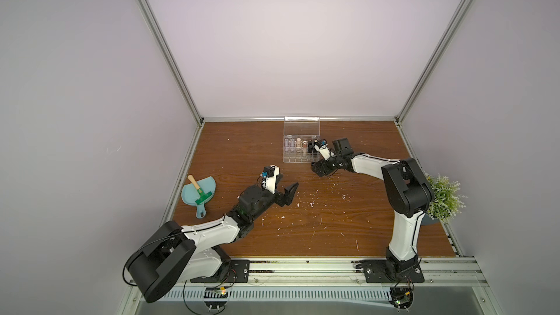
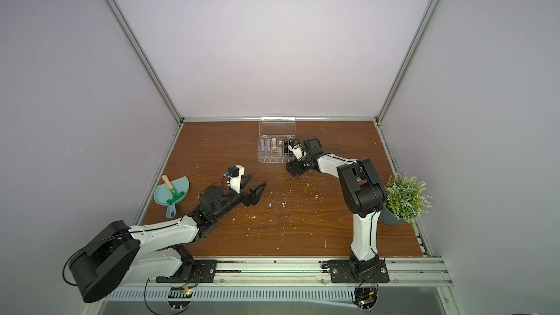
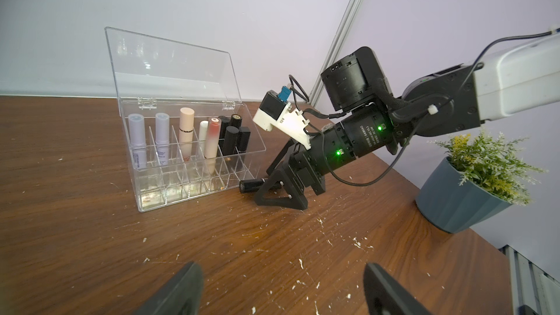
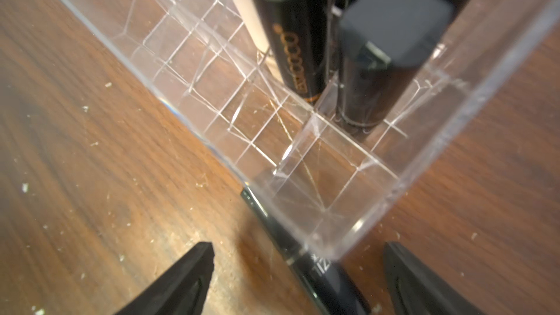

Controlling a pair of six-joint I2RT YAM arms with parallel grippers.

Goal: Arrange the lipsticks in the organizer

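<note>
A clear organizer [image 3: 192, 183] with its lid raised stands at the back of the table. Several lipsticks are upright in it: lilac tubes [image 3: 137, 134], a peach one [image 3: 186, 128], a pink one [image 3: 212, 140] and black ones [image 3: 230, 140]; its front row looks empty. One black lipstick [image 4: 326, 280] lies on the table against the organizer's front right corner. My right gripper is open, its fingers apart on either side of this lipstick, not gripping it. Well in front of the organizer, my left gripper stands open and empty.
A potted plant [image 3: 472, 180] sits at the right edge. On the left lies a blue dustpan [image 1: 189, 196] with a green brush [image 1: 203, 197]. Small pale scraps litter the middle of the table, which is otherwise free.
</note>
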